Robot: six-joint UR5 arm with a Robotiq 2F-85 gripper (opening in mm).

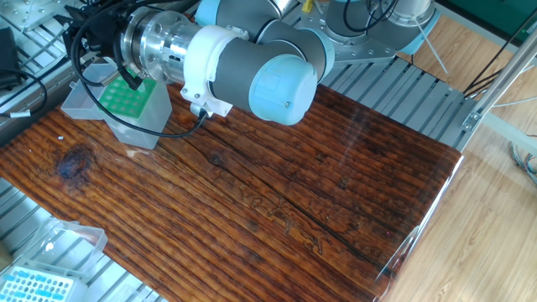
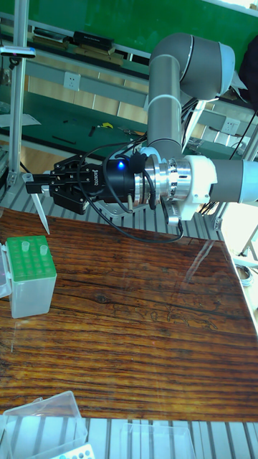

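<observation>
In exterior view 3 my gripper reaches out level to the left, its fingers closed around a pale, pointed pipette tip. The tip slants downward, narrow end low, in the air above and behind a clear box with a green rack top. A gap shows between the tip's point and the rack. A few pale tips stand in the rack's holes. In exterior view 2 the same green rack is partly covered by a cable and the black gripper body; the fingertips and held tip cannot be made out there.
The box's clear lid hangs open on its left side. Another open clear box with blue and white contents lies at the near left, off the board. Most of the brown wooden board is bare. A loose black cable loops beside the arm.
</observation>
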